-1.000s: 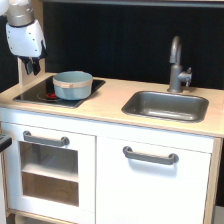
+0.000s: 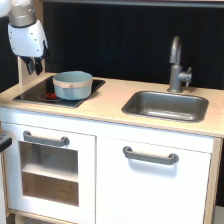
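At the upper left, the white arm hangs down with its dark gripper (image 2: 35, 67) above the back left corner of the counter. The gripper is small here, and whether its fingers are apart or together is unclear. A blue-grey pot (image 2: 73, 83) stands upright on the black stovetop, to the right of the gripper and a little lower in the view. Pot and gripper are apart. The inside of the pot is mostly hidden.
The black stovetop (image 2: 45, 90) has a red mark left of the pot. A grey sink (image 2: 165, 105) with a dark faucet (image 2: 178, 65) lies to the right. Below are a windowed oven door (image 2: 45, 135) and a white cabinet door (image 2: 150, 185), both closed.
The arm and gripper have shifted very slightly to the right. The pot, sink and doors look the same.
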